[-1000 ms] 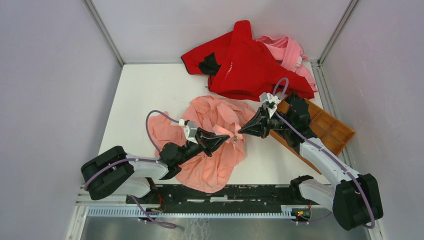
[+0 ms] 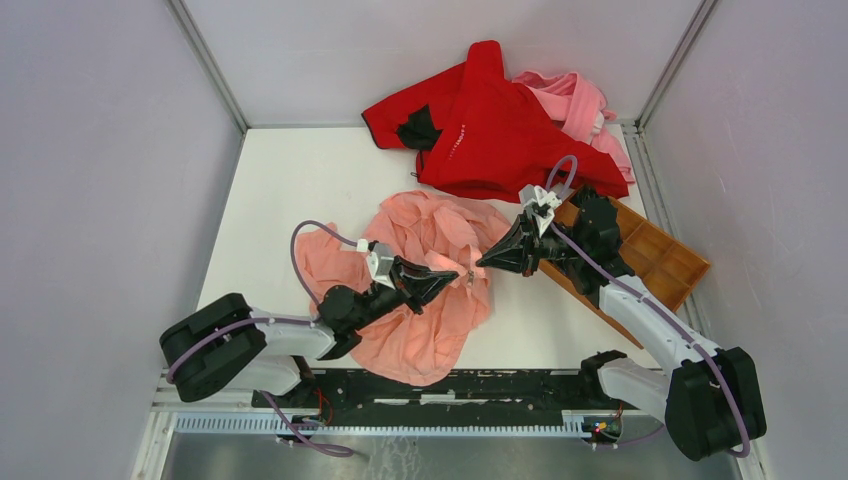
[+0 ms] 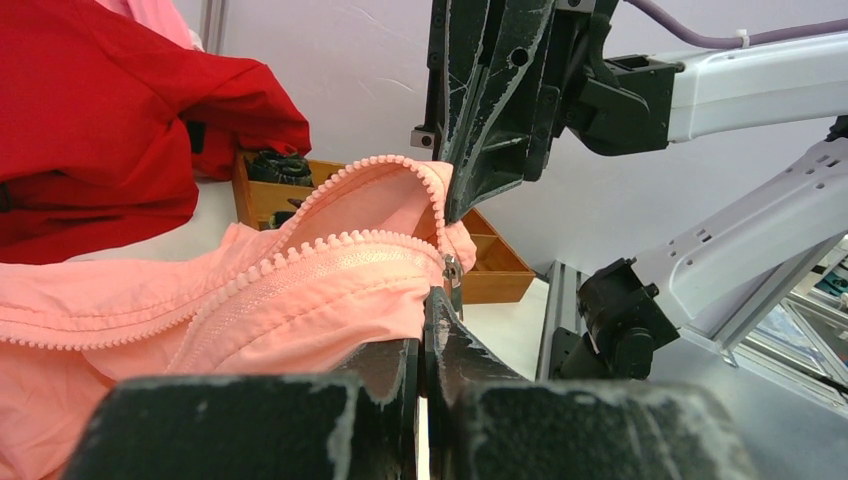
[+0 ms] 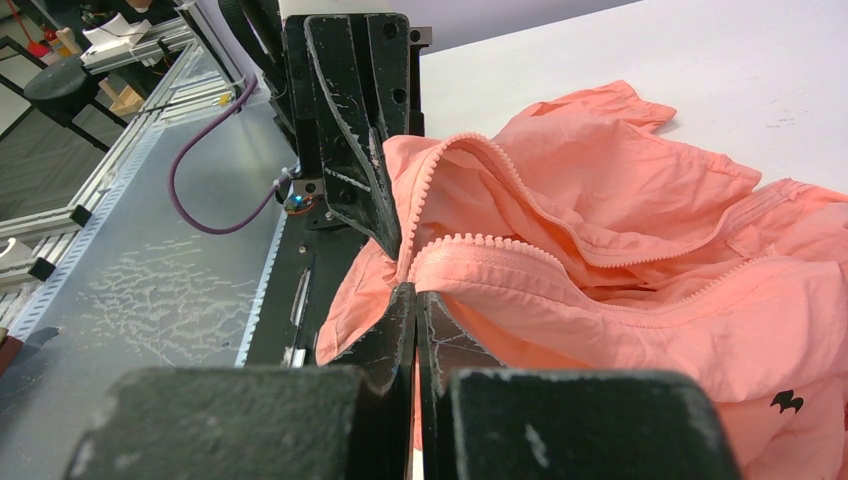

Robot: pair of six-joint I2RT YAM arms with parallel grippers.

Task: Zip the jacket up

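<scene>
The pink jacket (image 2: 420, 330) lies crumpled on the white table, its two toothed zipper edges (image 3: 345, 245) raised and arching apart. My left gripper (image 2: 456, 275) is shut on one edge near the zipper's lower end; in its wrist view, cloth runs into the fingertips. Just beyond them shows the small metal slider (image 3: 453, 272). Opposite, my right gripper (image 2: 479, 264) is shut with its tips at the other edge. The pink cloth (image 4: 490, 265) meets these tips in the right wrist view, apparently pinched thinly between them. The slider is hidden in that view.
A red jacket (image 2: 500, 130) and a pink garment (image 2: 572, 100) lie at the back. Behind the right arm stands a wooden compartment box (image 2: 655, 245). Bare table (image 2: 270, 180) shows at the left and along the right front.
</scene>
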